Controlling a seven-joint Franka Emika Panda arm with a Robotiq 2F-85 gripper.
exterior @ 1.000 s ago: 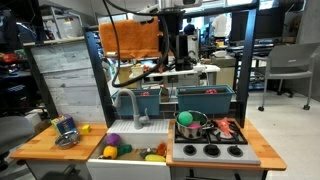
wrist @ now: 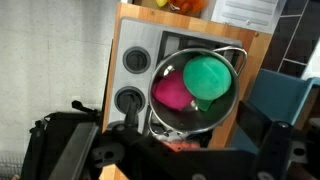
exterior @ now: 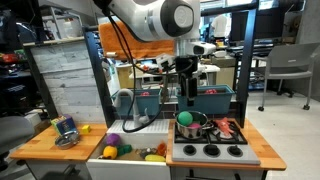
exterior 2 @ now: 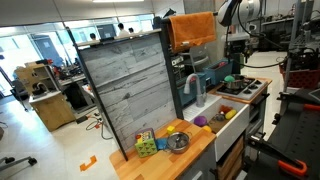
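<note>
A steel pot (wrist: 228, 111) sits on the stove (wrist: 132, 75), with a green round item (wrist: 207, 77) and a magenta item (wrist: 172, 91) inside it. Above the pot hangs my gripper (exterior: 188, 98), pointing down. In the wrist view its dark fingers (wrist: 102, 153) stand wide apart at the lower edge, so the gripper is open and holds nothing. The green item shows over the pot's rim in exterior view 1; the magenta one is visible there too, just right of and below it.
Left of the stove is a sink (exterior: 125, 155) with several toy foods in it and a faucet (exterior: 128, 108) behind. A metal bowl (exterior: 68, 140) stands on the left counter. Blue bins (exterior: 212, 103) line the back. Something red (exterior: 224, 127) lies beside the pot.
My arm has come down from high up toward the pot, the gripper now much nearer to it. The pot and the green item have stayed in place.
</note>
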